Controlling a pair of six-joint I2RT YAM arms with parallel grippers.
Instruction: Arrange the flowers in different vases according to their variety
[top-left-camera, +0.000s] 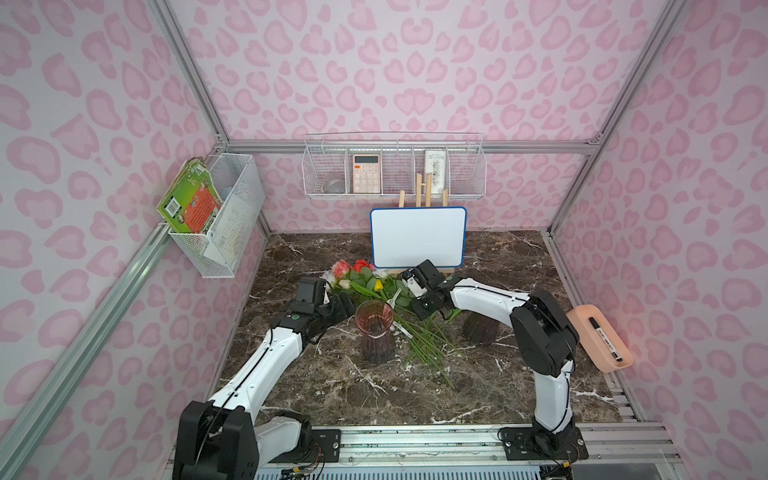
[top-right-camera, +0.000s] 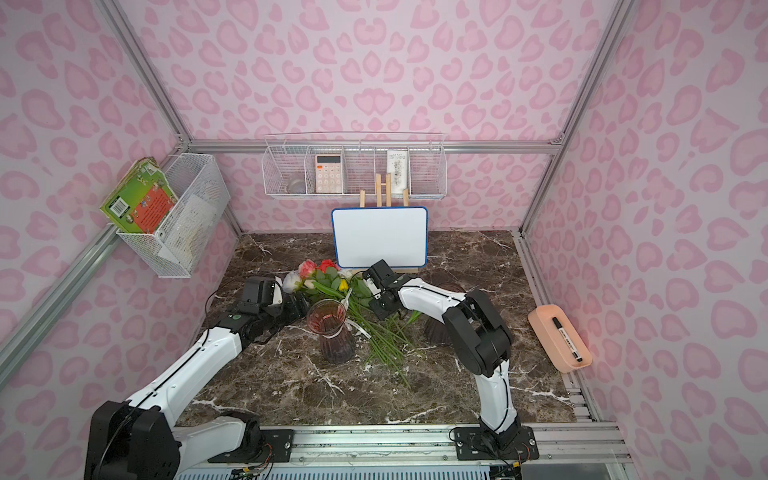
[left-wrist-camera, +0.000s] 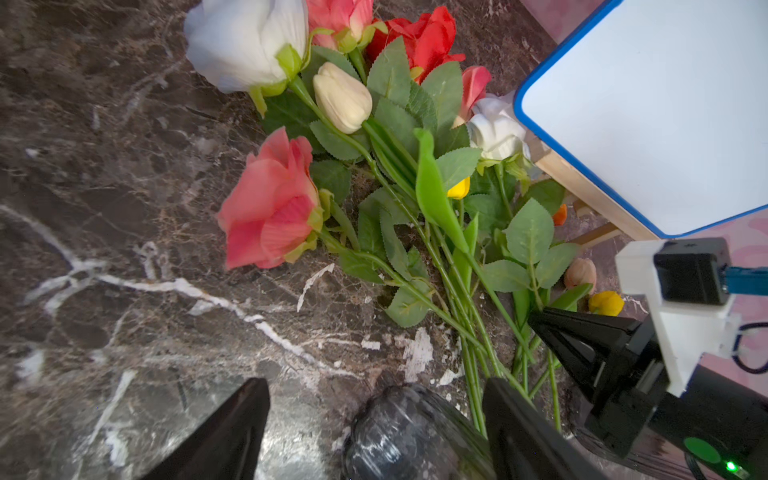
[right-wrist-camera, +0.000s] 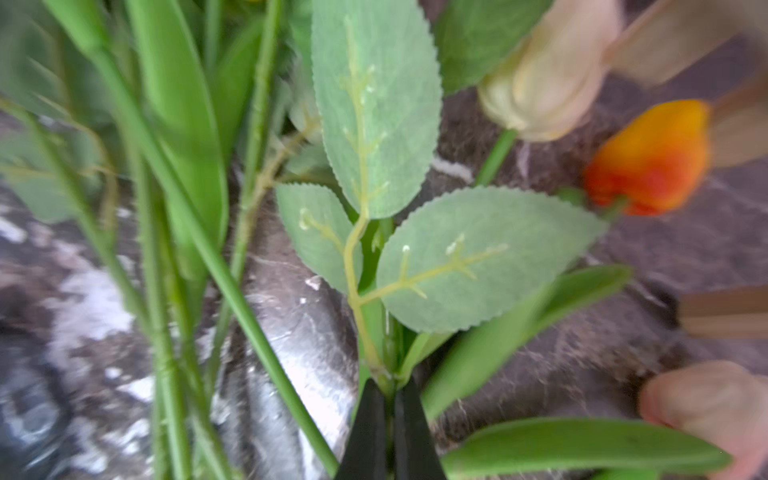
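Observation:
Roses and tulips in pink (left-wrist-camera: 268, 200), white (left-wrist-camera: 248, 40), red (left-wrist-camera: 416, 44) and yellow (left-wrist-camera: 605, 302) lie piled with green stems before the whiteboard. A glass vase (top-left-camera: 376, 340) stands at the centre; a second vase (top-left-camera: 480, 328) is partly behind my right arm. My left gripper is open beside the centre vase, left of the pile. My right gripper is shut among the stems and leaves at the pile's right; its fingertips meet at a green stem, and I cannot tell whether they grip it.
The whiteboard (top-left-camera: 417, 237) on its easel stands at the back. A pink tray (top-left-camera: 592, 352) with a marker sits at the right edge. Wire baskets hang on the walls. The front left of the table is clear.

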